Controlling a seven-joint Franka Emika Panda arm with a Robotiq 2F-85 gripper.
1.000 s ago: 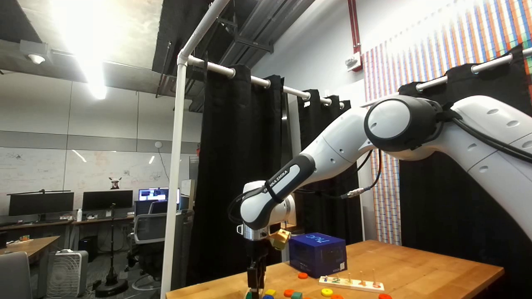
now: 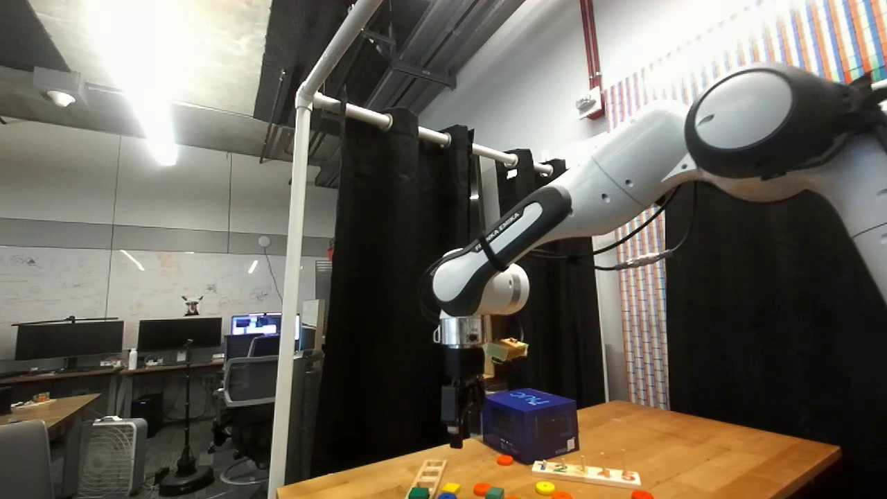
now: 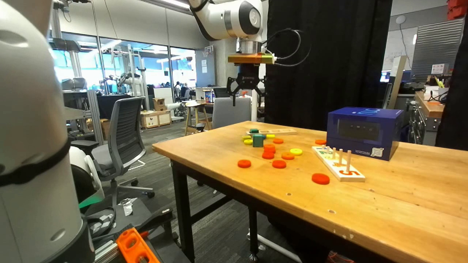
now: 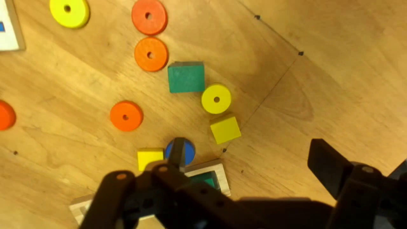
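My gripper is open and empty, its fingers wide apart. In exterior view 2 the gripper (image 3: 248, 98) hangs well above the table's far-left part. Below it in the wrist view lie a green block (image 4: 186, 78), a yellow disc (image 4: 216, 99), a yellow block (image 4: 225, 130), another yellow block (image 4: 149, 156) and a blue disc (image 4: 189, 152). One finger partly hides that blue disc and a slotted wooden frame (image 4: 224, 179) with a green piece in it. Several orange and red discs (image 3: 279, 164) lie loose. The numbered peg board (image 3: 323, 157) has bare upright pegs.
A dark blue box (image 3: 364, 131) stands behind the peg board. Bare wooden table (image 3: 416, 188) stretches to the right in exterior view 2. The table's left edge lies close to the loose pieces. A black curtain (image 2: 391, 291) hangs behind the arm.
In exterior view 1 the arm has risen and shifted right, lifting the gripper from low over the wooden frame to higher above the table. The table pieces look unmoved.
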